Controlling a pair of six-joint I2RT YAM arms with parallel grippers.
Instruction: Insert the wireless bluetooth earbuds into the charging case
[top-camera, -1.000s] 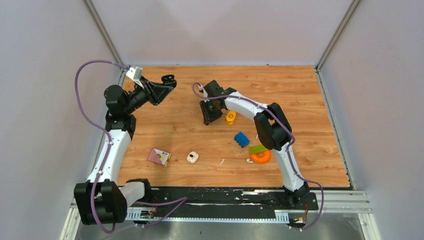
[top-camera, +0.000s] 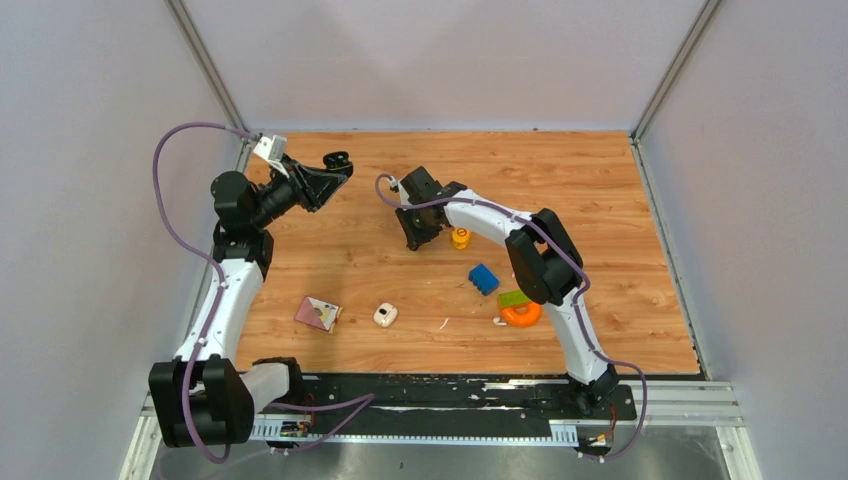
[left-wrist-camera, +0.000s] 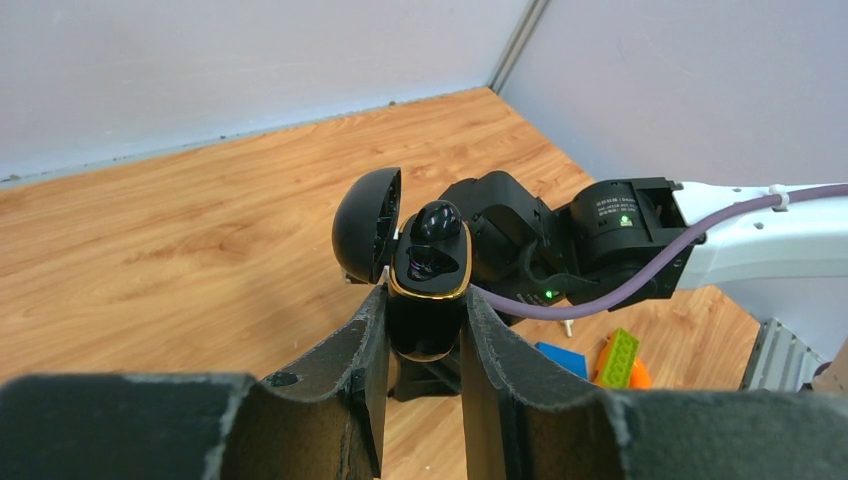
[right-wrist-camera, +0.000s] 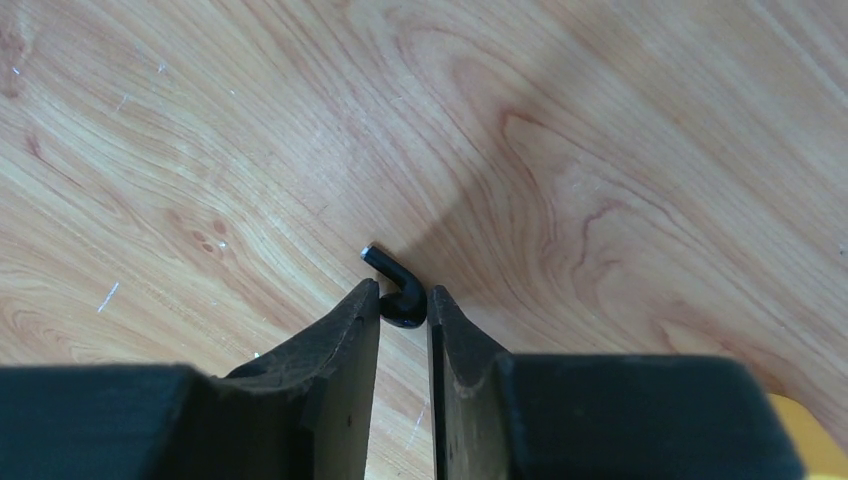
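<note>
An open black charging case (left-wrist-camera: 428, 285) with a gold rim is held upright by my left gripper, raised over the table's left back in the top view; a dark earbud shows in it. In the right wrist view a black earbud (right-wrist-camera: 400, 292) lies on the wood between the fingertips of my right gripper, which is part open around its bulb; whether it grips the bud cannot be made out.
A yellow toy (top-camera: 461, 238), a blue block (top-camera: 483, 279), a green block (top-camera: 513, 298) and an orange ring (top-camera: 520, 316) are by the right arm. A white case (top-camera: 385, 315) and a card (top-camera: 318, 314) lie near the front. The back is clear.
My right wrist has shifted slightly left at the table's middle, its gripper's fingertips staying practically in place. The left arm is practically still with the case.
</note>
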